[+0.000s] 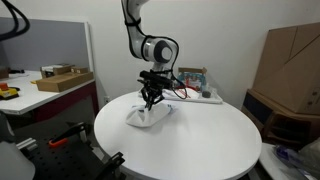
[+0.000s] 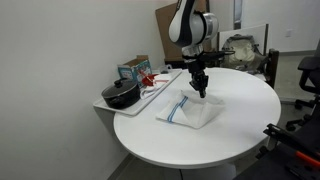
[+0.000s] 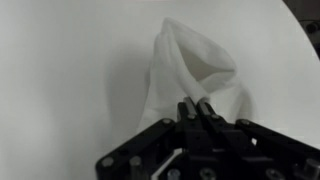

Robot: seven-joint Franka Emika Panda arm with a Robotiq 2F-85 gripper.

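Note:
A white cloth (image 1: 148, 116) lies on the round white table (image 1: 205, 140), partly bunched up under the arm. Its blue stripes show on the flat part of the cloth (image 2: 185, 114) in exterior view 2. My gripper (image 1: 150, 104) points down at the cloth and is shut on a raised fold of it. In the wrist view the folded cloth (image 3: 190, 70) rises to the fingertips of the gripper. Exactly how much fabric sits between the fingers is hard to see.
A black lidded pot (image 2: 121, 94) stands on a white tray (image 2: 150, 98) at the table's edge, with red and white items beside it. Cardboard boxes (image 1: 62, 78) are on a side surface. The table's front and right are clear.

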